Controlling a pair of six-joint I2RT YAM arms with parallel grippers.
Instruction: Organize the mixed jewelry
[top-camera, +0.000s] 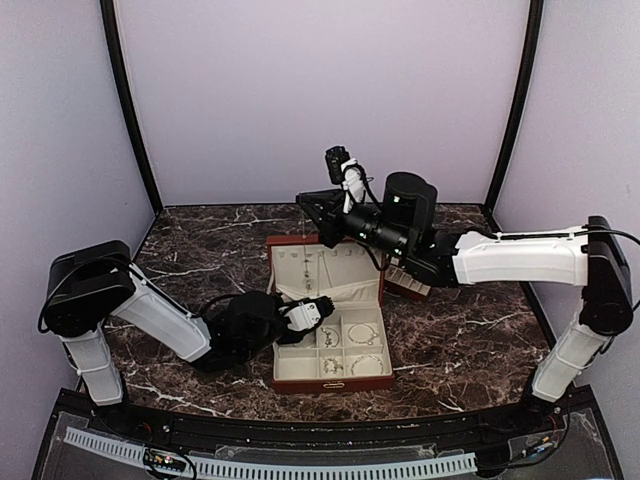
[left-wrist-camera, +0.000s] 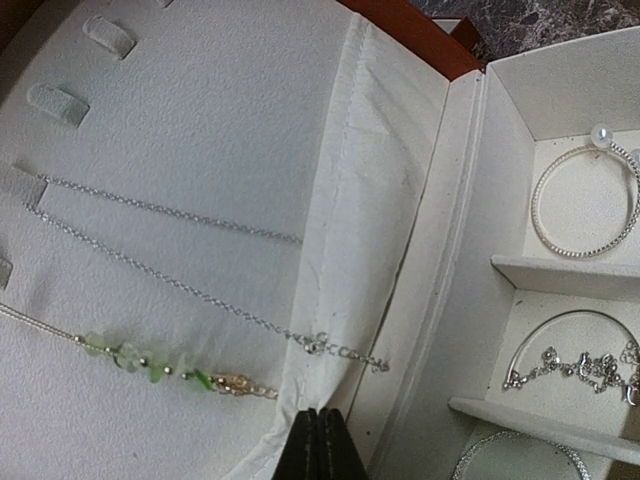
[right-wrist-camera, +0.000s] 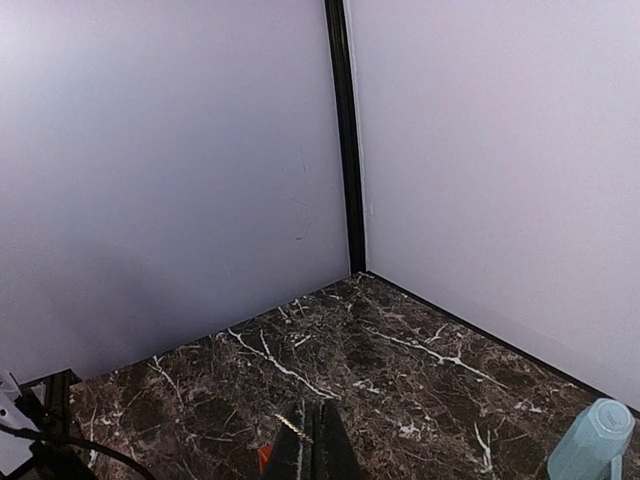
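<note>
The jewelry box (top-camera: 334, 384) stands open, its lid (top-camera: 290, 262) raised. Against the lid hang a silver chain necklace (left-wrist-camera: 165, 210) and one with green beads (left-wrist-camera: 130, 357), gold links at its lower end. A pearl-ended bracelet (left-wrist-camera: 585, 250) and a charm bracelet (left-wrist-camera: 570, 368) lie in separate compartments. My left gripper is shut at the lid's fabric pocket, nothing visible between its fingers. Above the lid, my right gripper is shut on a thin gold chain (right-wrist-camera: 294, 428); whether it belongs to the beaded necklace I cannot tell.
A smaller jewelry tray (top-camera: 408, 284) sits behind the box on the right, partly covered by my right arm. A pale blue object (right-wrist-camera: 592, 440) stands at the right wrist view's edge. Bare marble table (top-camera: 190, 240) lies left of the box.
</note>
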